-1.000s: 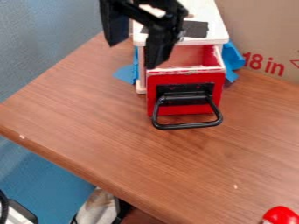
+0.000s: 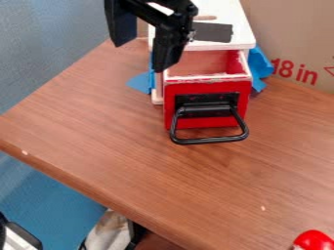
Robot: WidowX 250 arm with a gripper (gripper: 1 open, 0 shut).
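Note:
My black gripper (image 2: 170,44) hangs at the top, over the back left of a small white cabinet (image 2: 222,15) with a dark grey patch on it. Whether its fingers are open or shut is unclear. Below it a red drawer (image 2: 183,93) is pulled out toward the front, its white-rimmed top open and its pale interior visible. A black loop handle (image 2: 209,139) is on the drawer's front.
Blue pieces (image 2: 257,63) flank the cabinet. A cardboard box (image 2: 298,39) stands at the back right. A red round object (image 2: 313,241) is at the lower right. The wooden table (image 2: 131,166) is clear in front and left, ending at an edge on the left.
My gripper has shifted slightly left and up over the last second. The drawer looks unchanged.

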